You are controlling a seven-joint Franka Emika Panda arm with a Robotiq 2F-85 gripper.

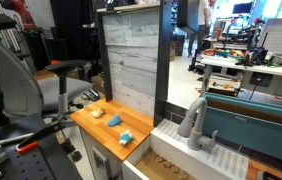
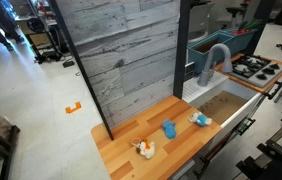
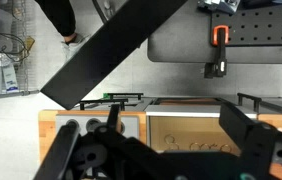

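In the wrist view my gripper stands open, its black fingers (image 3: 113, 122) wide apart with nothing between them. Below it a tan-floored basin (image 3: 191, 128) shows, partly hidden by the gripper. The wooden counter (image 2: 121, 132) bears three small toy-like items: a blue one (image 2: 169, 129), a blue and white one (image 2: 200, 120) and a white and orange one (image 2: 144, 148). I cannot make out exactly what they are. All three lie apart from one another. Neither exterior view shows the gripper clearly.
A grey faucet (image 1: 193, 122) rises behind the sink (image 1: 217, 155). Across the sink from the items is a stove (image 2: 257, 69). Tall wood-look panels (image 2: 131, 60) back the counter. A dark bar (image 3: 111, 55) and a red-handled clamp (image 3: 220, 37) appear in the wrist view.
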